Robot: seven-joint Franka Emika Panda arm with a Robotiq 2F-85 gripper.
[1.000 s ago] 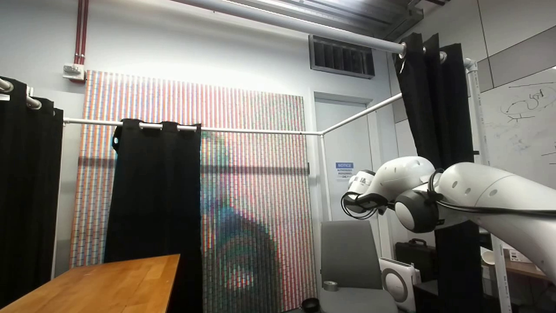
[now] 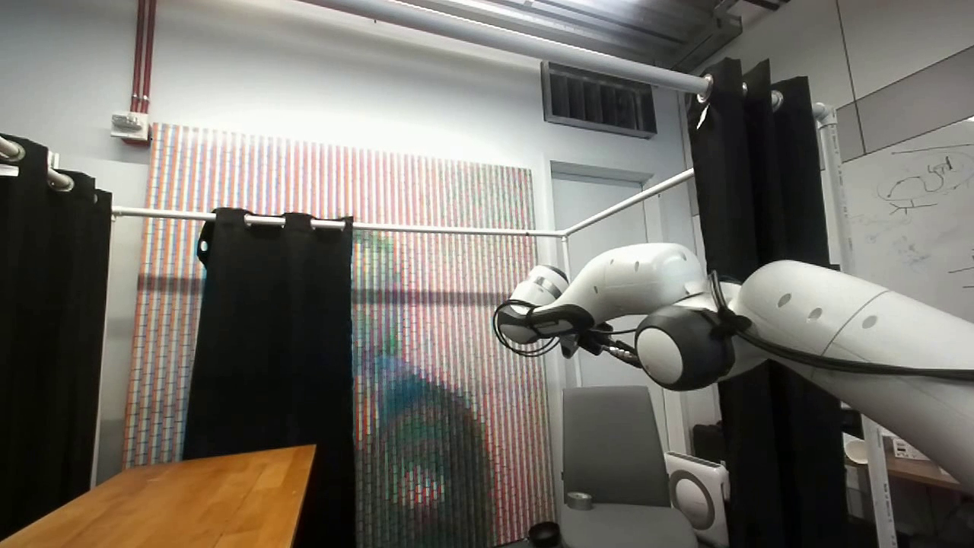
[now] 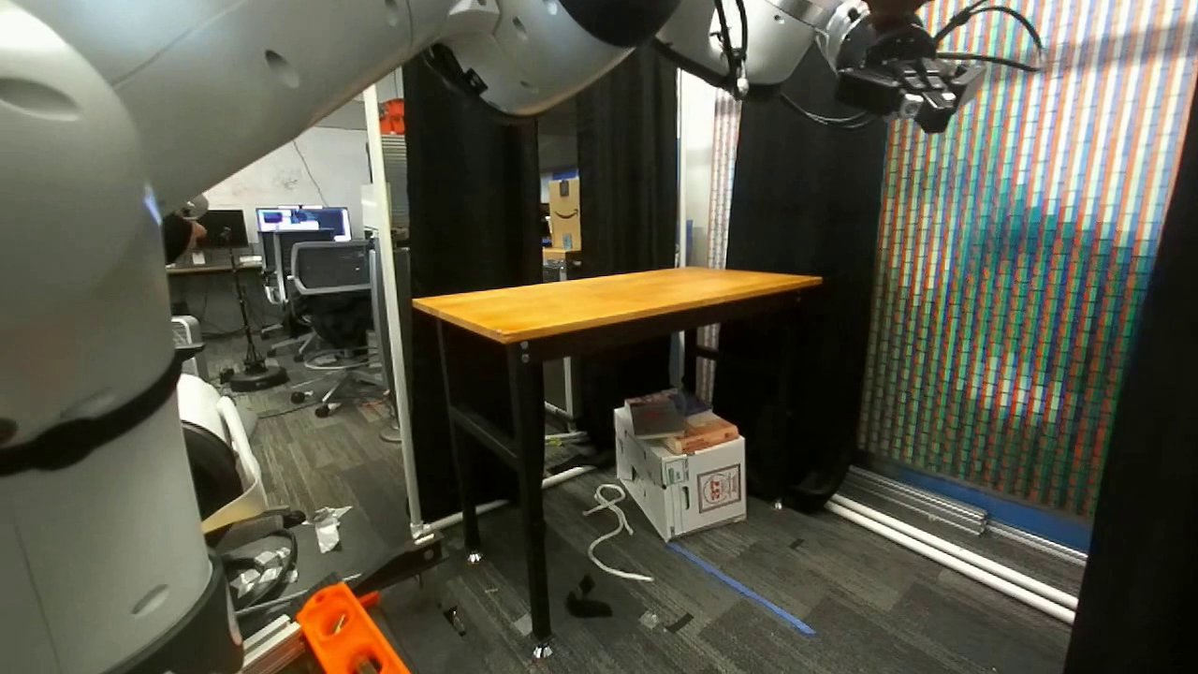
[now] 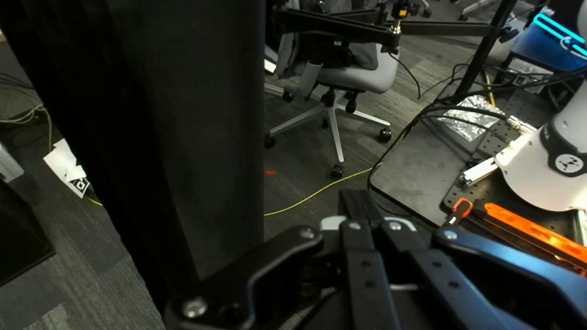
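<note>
My gripper is shut in the wrist view, its two dark fingers close together and nothing visible between them. Exterior view 2 has the gripper [image 3: 929, 107] high at the upper right, in front of the striped wall panel. Beneath and to its left, the wooden table [image 3: 629, 297] has a bare top. That tabletop [image 2: 210, 493] also shows at the lower left of exterior view 1, well away from the raised arm [image 2: 630, 278]. The fingers are hidden or too small to make out there.
A black curtain [image 4: 214, 110] hangs left of the fingers in the wrist view. Beyond it are an office chair [image 4: 352, 68] and the robot's base [image 4: 550, 159]. A grey chair [image 2: 616, 447] stands below the arm in exterior view 1. A white box [image 3: 685, 483] lies under the table.
The arm has moved left and upward in exterior view 1 and now covers the door's notice sign. The black curtain behind it, pulled to the right before, hangs straighter and wider.
</note>
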